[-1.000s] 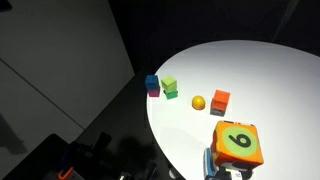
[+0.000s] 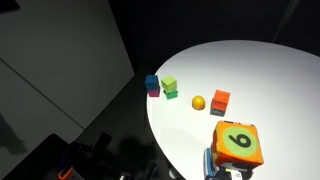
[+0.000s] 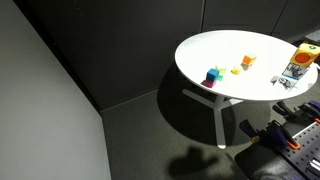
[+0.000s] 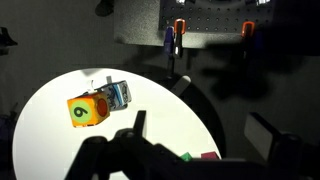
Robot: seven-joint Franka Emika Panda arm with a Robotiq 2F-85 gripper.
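Note:
My gripper stands open in the wrist view, its dark fingers wide apart with nothing held between them. On the round white table, a blue cube (image 2: 152,82) rests on a pinkish-red one, beside a light green cube (image 2: 169,82) on a darker green cube (image 2: 171,94). A small orange ball (image 2: 198,102) and a red-orange block (image 2: 220,100) lie farther right. Nearer the front edge is a large orange-and-yellow cube (image 2: 237,145) bearing a 6. Low in the wrist view, green (image 4: 186,156) and red (image 4: 209,155) pieces show partly, the gripper hiding the rest.
The white table (image 2: 280,80) has bare room at its far side. Beside the numbered cube lies a grey-blue item (image 4: 120,94), hard to identify. A perforated metal plate (image 4: 215,20) with cables and orange-tipped parts lies across the wrist view's top. Dark floor (image 3: 130,140) surrounds the table.

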